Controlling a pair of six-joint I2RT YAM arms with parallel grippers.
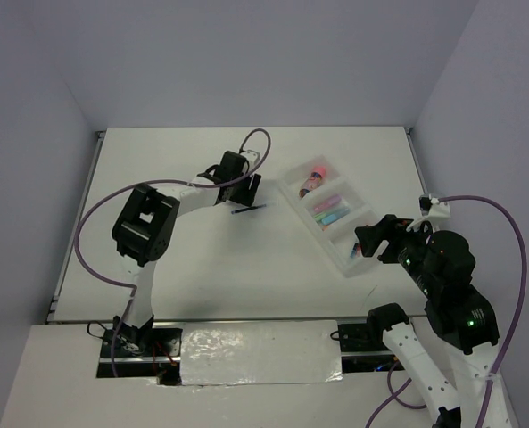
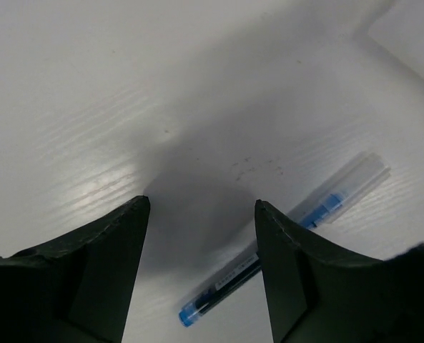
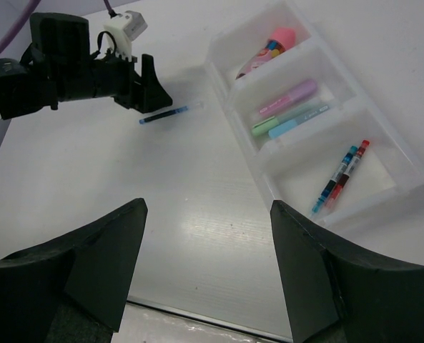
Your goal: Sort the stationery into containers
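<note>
A dark blue pen with a clear cap (image 2: 233,280) lies on the white table, left of the white three-compartment container (image 1: 301,214). Close above it, my left gripper stands open; its right finger (image 2: 287,264) covers the pen's middle, and the pen's blue-tipped end shows between the fingers. In the right wrist view the same pen (image 3: 165,115) is fully visible beside the left gripper. My right gripper is open and empty, above the container's near right side. In the container are a pink-capped bottle-like item (image 3: 269,52), several markers (image 3: 289,100), and a blue and a red pen (image 3: 349,171).
The container's walls (image 3: 244,146) stand between the pen and the near compartment holding two pens. Open table (image 1: 219,276) lies in front of the left arm. Purple cables (image 1: 86,214) loop beside both arms.
</note>
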